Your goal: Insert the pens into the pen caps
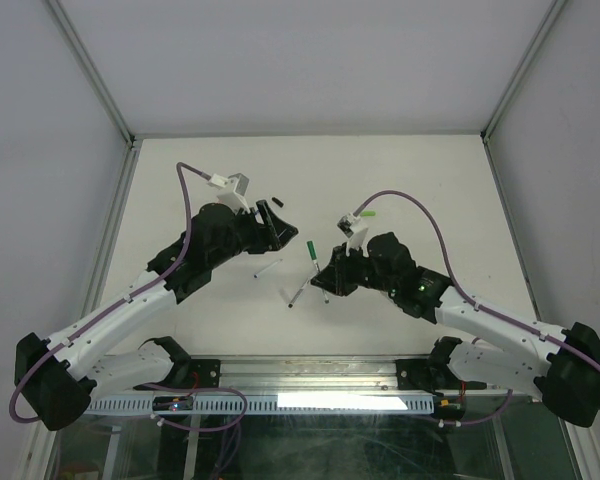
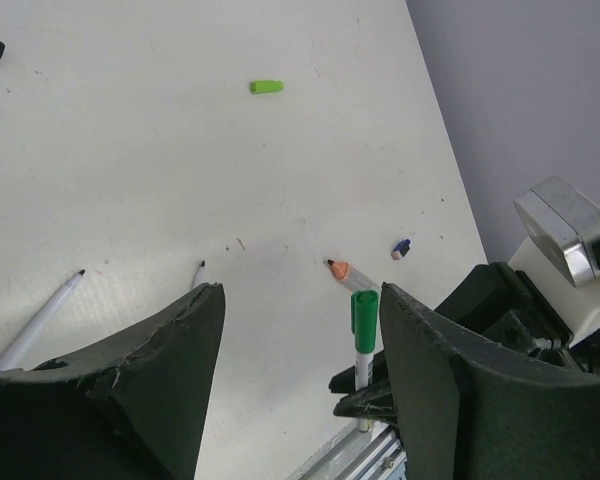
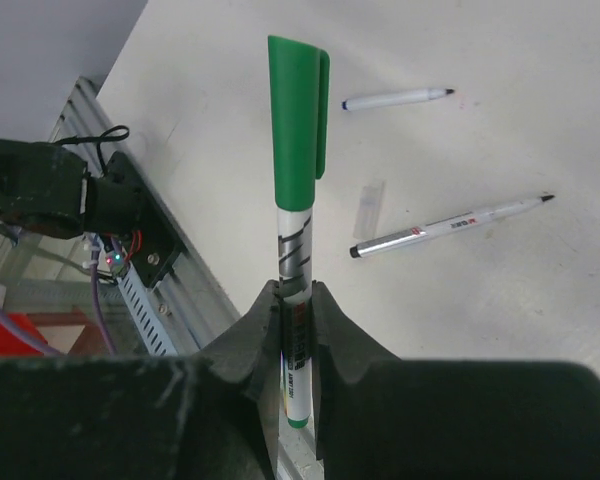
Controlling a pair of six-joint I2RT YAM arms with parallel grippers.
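Observation:
In the right wrist view my right gripper is shut on a white pen topped by a green cap; the cap sits on the pen's upper end. My left gripper stands open and empty, up and left of the right one in the top view. Seen from the left wrist, the green-capped pen is beyond its right finger. Several uncapped pens lie on the table, among them a black-ended pen and a smaller blue-ended pen. A black cap and a light green cap lie apart.
An orange-tipped pen and a dark blue cap lie near the right arm. A clear plastic piece is beside the black-ended pen. The back of the white table is mostly free.

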